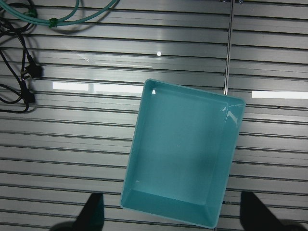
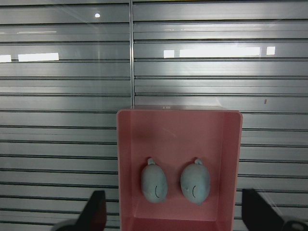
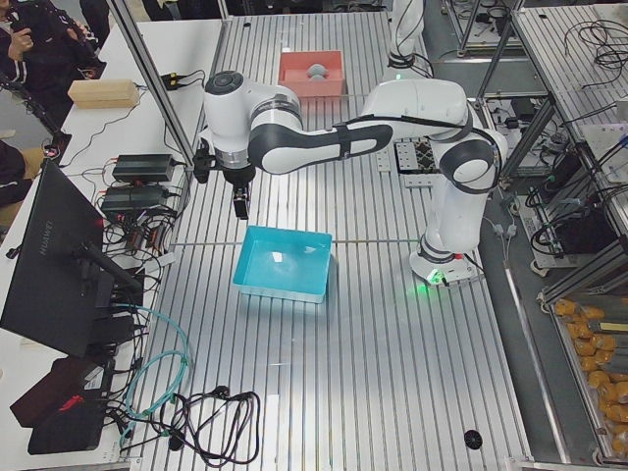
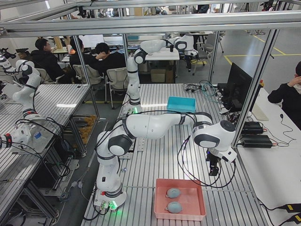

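An empty teal bin (image 1: pixel 181 149) lies on the slatted metal table, below my left gripper, whose two fingers stand wide open with nothing between them. A pink bin (image 2: pixel 178 125) holds two pale blue-grey plush toys, a left one (image 2: pixel 154 184) and a right one (image 2: pixel 195 183), each with a small stitched curve. My right gripper hangs above this bin, its fingers wide apart and empty in the right wrist view.
Black cables (image 3: pixel 211 427) and a teal hose (image 3: pixel 157 383) lie at one corner of the table. A monitor (image 3: pixel 59 260) and power units (image 3: pixel 142 169) stand along the side. The table around both bins is mostly clear.
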